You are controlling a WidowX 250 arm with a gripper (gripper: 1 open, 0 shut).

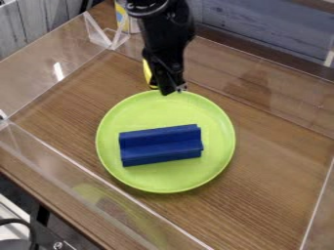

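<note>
A dark blue block (160,145) lies on a light green plate (164,178) in the middle of the table. My black gripper (166,84) hangs above the plate's back edge, apart from the block; it looks shut, with nothing visible held between its fingers. A small yellow object (148,71) is partly hidden behind the gripper.
Clear side walls bound the wooden table (268,186), which is bare to the right and left of the plate. A yellow object (123,21) stands at the back left. A dark cable (20,229) shows at the lower left.
</note>
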